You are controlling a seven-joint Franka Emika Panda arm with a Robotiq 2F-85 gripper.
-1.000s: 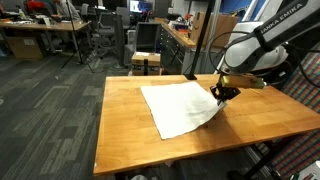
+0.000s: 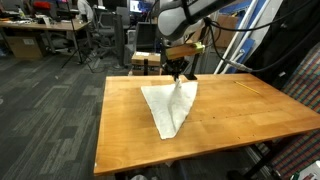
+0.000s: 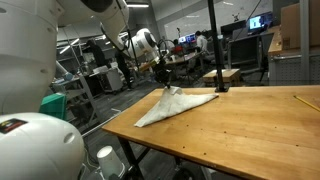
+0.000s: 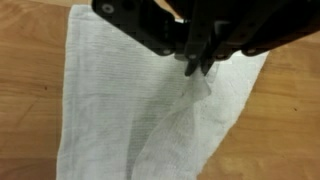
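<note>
A white cloth [image 2: 168, 105] lies on the wooden table [image 2: 125, 140], with one part of it lifted into a peak. My gripper [image 2: 178, 78] is shut on that raised part, above the cloth. From the other side, the cloth [image 3: 176, 101] rises to my gripper [image 3: 170, 88] and spreads flat on two sides. In the wrist view, the gripper's dark fingers [image 4: 194, 58] pinch a fold of the white cloth [image 4: 120, 100], and creases run down from the pinch. The fingertips are dark against the white cloth.
A thin yellow stick [image 3: 307, 102] lies on the table away from the cloth. Bare tabletop stretches to the right of the cloth in exterior view 1. Office chairs and desks stand beyond the table.
My gripper has moved left and toward the far side in exterior view 1, carrying the held part of the cloth over the rest. The near right part of the table is now uncovered.
</note>
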